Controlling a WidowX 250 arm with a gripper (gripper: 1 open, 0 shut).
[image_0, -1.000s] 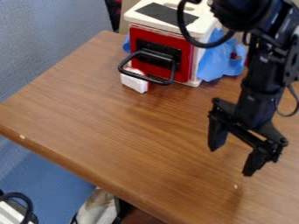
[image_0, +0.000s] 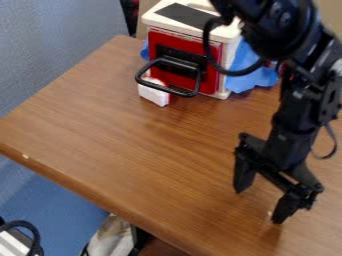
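Observation:
My black gripper (image_0: 259, 194) is low over the right part of the wooden table, its two fingers apart with nothing visible between them. Behind it to the upper left stands a small white box-like unit (image_0: 223, 92) with a red front (image_0: 181, 48), a dark panel on top and a black handle (image_0: 164, 87) sticking out in front. A white block (image_0: 154, 94) sits under the handle.
Blue material (image_0: 250, 78) lies around the box. The table's left edge runs beside a grey-blue area (image_0: 47, 50). The middle and front-left of the table are clear. Cables and cloth lie below at lower left.
My gripper has moved down and slightly toward the front of the table over the last second. The box and white block have not visibly moved.

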